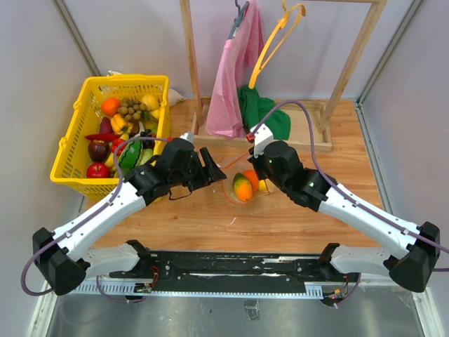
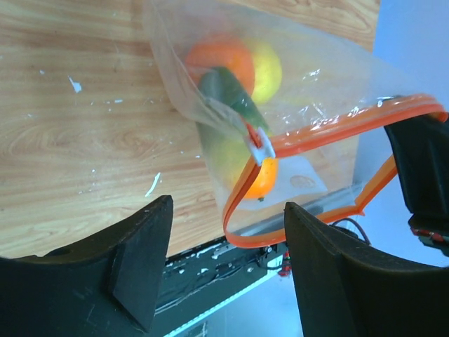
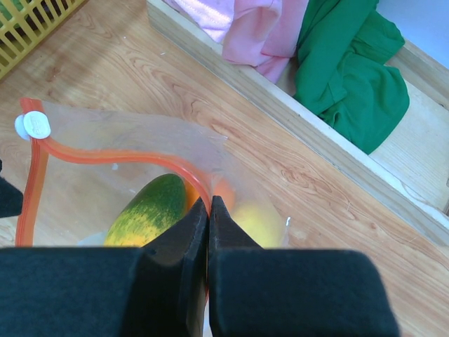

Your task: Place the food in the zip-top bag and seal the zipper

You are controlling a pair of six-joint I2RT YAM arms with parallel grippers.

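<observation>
The zip top bag (image 1: 235,193) lies on the wood table with an orange, a green-orange fruit (image 1: 243,187) and a yellow fruit inside; its orange zipper rim and white slider (image 3: 36,125) show in the right wrist view. My left gripper (image 1: 216,168) is at the bag's left, open, its fingers apart with the slider and open mouth just beyond them in the left wrist view (image 2: 228,232). My right gripper is shut on the bag's zipper edge, which runs between its fingertips.
A yellow basket (image 1: 70,151) of produce stands at left. Behind the bag is a wooden rack (image 1: 316,144) with pink and green cloths and a yellow hanger. Bare table lies in front and to the right.
</observation>
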